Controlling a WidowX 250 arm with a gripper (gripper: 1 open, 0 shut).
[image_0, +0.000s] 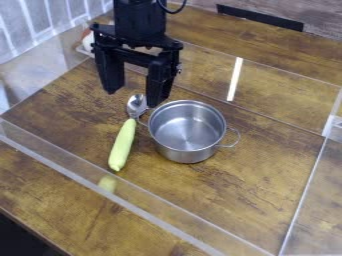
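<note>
My black gripper hangs in the upper middle of the camera view, open, its fingers pointing down above the tabletop. A steel pot with wire handles sits below and right of it. A long pale yellow-green object lies left of the pot, and a small metallic spoon-like item lies just above that, partly beside the pot's rim.
The wooden table is clear at right and front. Transparent panels border the work area. A whitish object at the upper left is partly hidden behind the gripper.
</note>
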